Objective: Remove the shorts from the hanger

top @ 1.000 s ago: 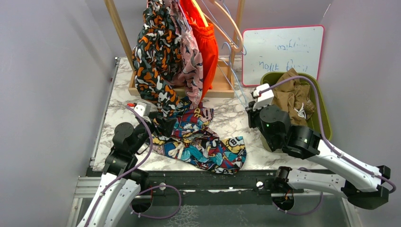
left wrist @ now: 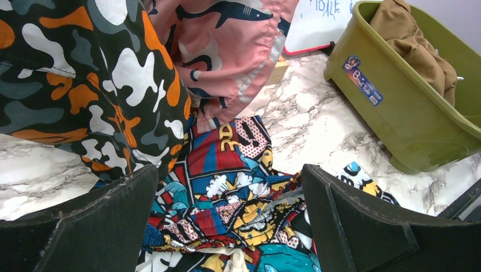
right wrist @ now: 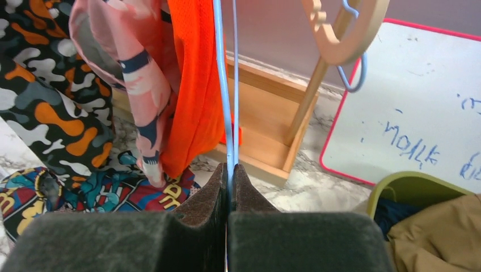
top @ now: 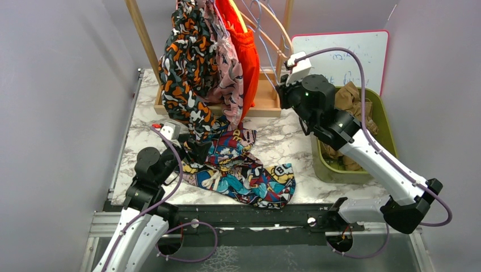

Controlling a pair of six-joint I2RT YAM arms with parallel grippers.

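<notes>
The comic-print shorts (top: 275, 184) lie crumpled on the marble tabletop, with no hanger visible in them. Over them my left gripper stands open, a black finger (left wrist: 363, 226) on each side and nothing gripped. A thin light-blue hanger (right wrist: 220, 56), bare of clothes, runs down between the fingertips of my right gripper, which is shut on it beside the rack. Still hanging on the rack are camouflage shorts (top: 187, 62), pink shark-print shorts (top: 228, 79) and red shorts (top: 247, 59).
The wooden rack's base (top: 264, 107) stands at the back, with a curved wooden piece (right wrist: 346, 48) near my right gripper. A green tub (top: 346, 177) holding brown cloth sits on the right, before a whiteboard (top: 363, 59). Clear tabletop separates the shorts and tub.
My right gripper has risen and moved left and back toward the rack, carrying the blue hanger. The left arm and the comic-print shorts have not moved.
</notes>
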